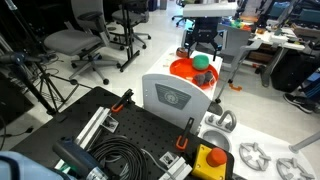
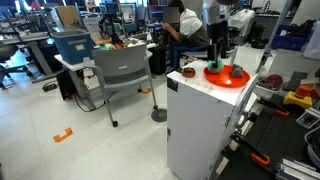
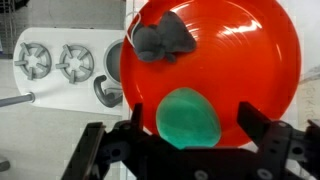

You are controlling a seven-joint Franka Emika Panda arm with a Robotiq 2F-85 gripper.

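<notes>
A round green object, perhaps a cup or bowl, rests on a red plate. Beside it on the plate lies a small grey plush toy. My gripper is open above the green object, its dark fingers on either side of it in the wrist view, with nothing held. In exterior view 1 the gripper hangs just above the green object. Exterior view 2 has the plate on top of a white cabinet. Whether the fingers reach down to the object's sides, I cannot tell.
A white toy stove with a grey sink and a curved faucet adjoins the plate in the wrist view. A small brown item stands near the cabinet top's edge. In front are coiled black cables and an orange-topped yellow block.
</notes>
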